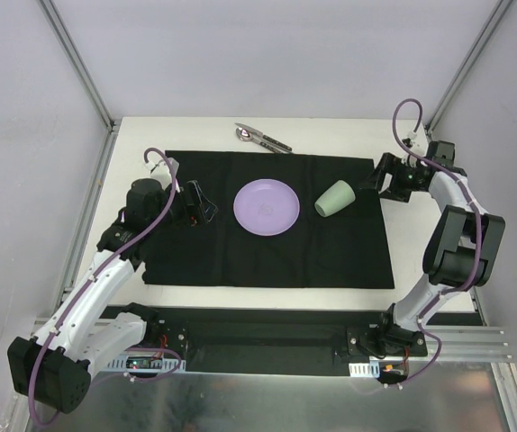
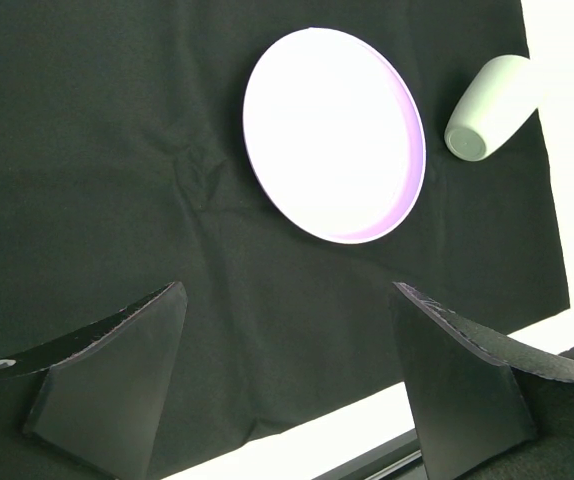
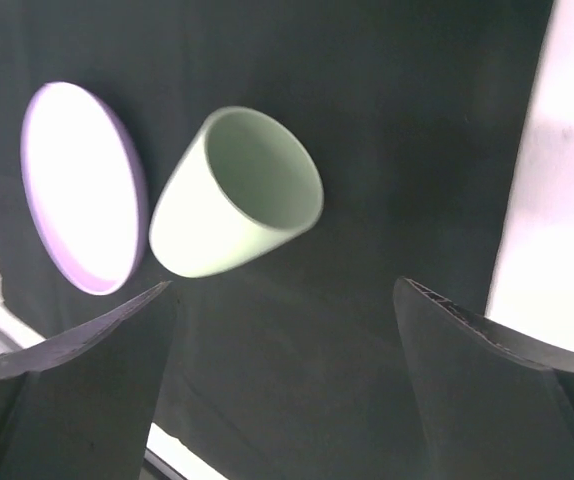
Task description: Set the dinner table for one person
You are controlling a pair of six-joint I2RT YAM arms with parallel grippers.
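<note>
A purple plate [image 1: 266,207] rests mid-mat on the black cloth [image 1: 258,256]. A pale green cup [image 1: 334,198] lies on its side to the plate's right; its mouth shows in the right wrist view [image 3: 207,220]. A knife and spoon [image 1: 272,142] lie together on the white table behind the mat. My left gripper [image 1: 200,205] hangs open and empty over the mat's left part, left of the plate. My right gripper [image 1: 380,180] stands open and empty at the mat's right edge, right of the cup.
The white table [image 1: 416,261] borders the mat. The front part of the mat is bare. Metal rails run along the walls at both sides.
</note>
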